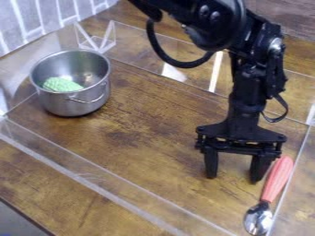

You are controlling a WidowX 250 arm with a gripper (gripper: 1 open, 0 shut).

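Note:
My black gripper (235,166) hangs low over the wooden table at the right, its two fingers pointing down and apart, open, just left of a spoon-like utensil with a red handle (275,178) and a shiny metal head (257,218). The gap between the fingers looks empty. A steel pot (81,100) with a side handle stands at the upper left, a light green speckled object (62,85) inside it.
Clear strips or edges run across the wooden table (135,147) along the left, back and right. The middle of the table is bare. A white ribbed panel (37,18) stands at the back left.

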